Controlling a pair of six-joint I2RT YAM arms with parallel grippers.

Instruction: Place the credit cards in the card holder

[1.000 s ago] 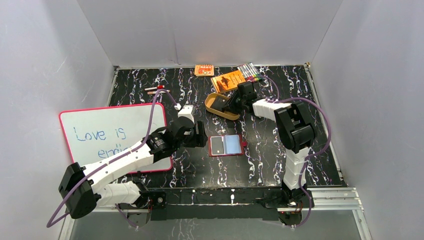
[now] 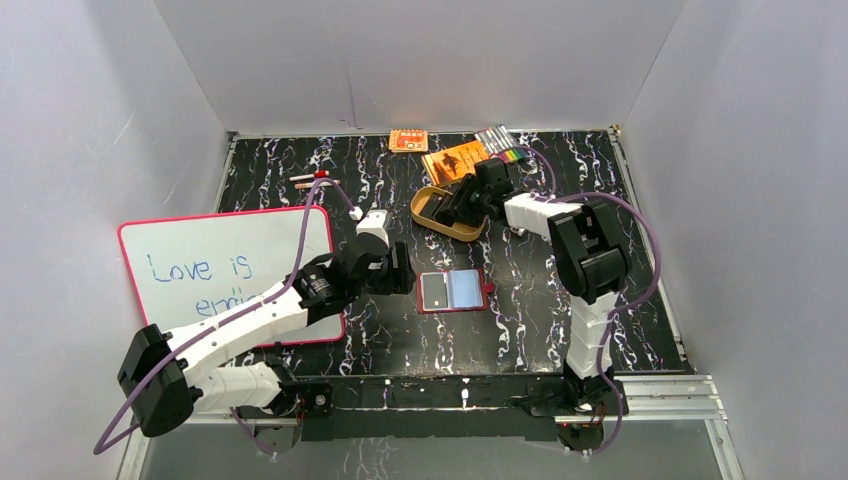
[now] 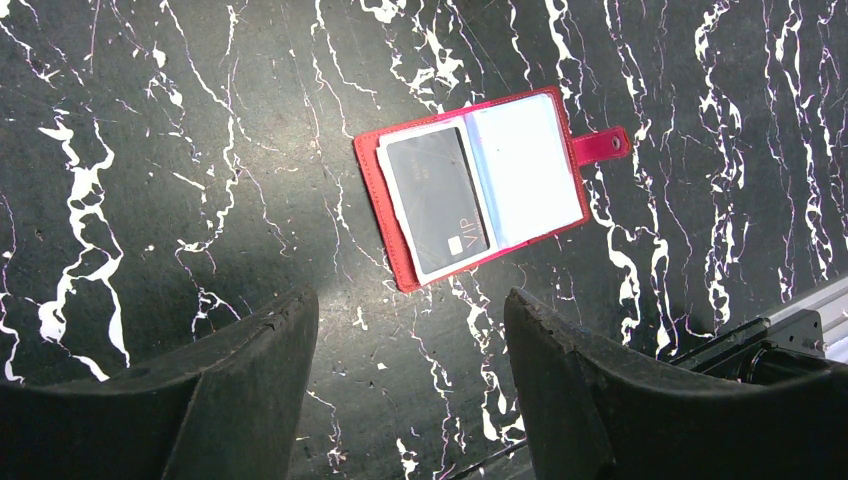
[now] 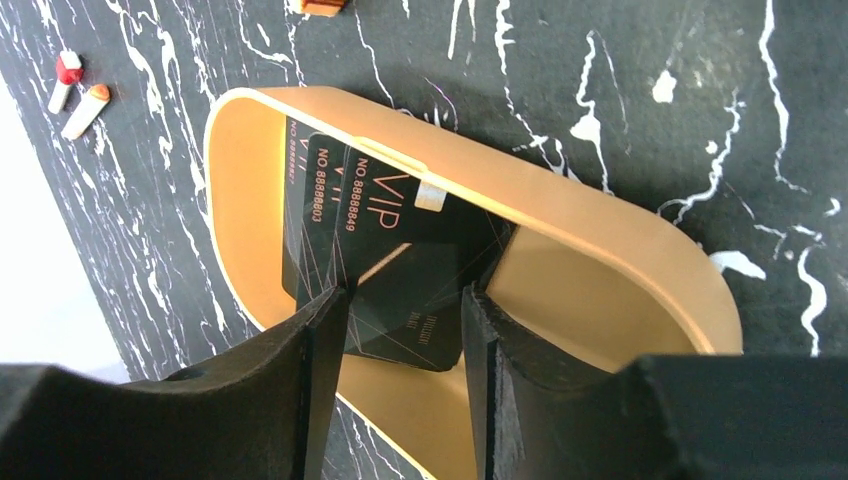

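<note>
The red card holder (image 3: 392, 225) lies unfolded on the table, a black VIP card (image 3: 437, 190) in its left sleeve and a pale clear sleeve (image 3: 528, 165) on its right side. Up and left of it in the top view is my left gripper (image 2: 408, 268), its fingers apart and empty. Several black VIP cards (image 4: 395, 205) lie overlapping in the tan oval tray (image 4: 290, 98). My right gripper reaches down into that tray, fingers parted, with fingertips on either side of the top card's lower part. Whether they touch the card is unclear.
Beyond the tray lie an orange book (image 2: 452, 162), a small orange notepad (image 2: 408, 140) and several coloured pens (image 2: 500, 140). A whiteboard (image 2: 200, 245) with writing covers the left side, with markers (image 2: 310, 177) behind it. Right of the holder the table is bare.
The right gripper has shifted slightly left and now covers more of the tray and its cards. My left arm and the card holder have stayed where they were.
</note>
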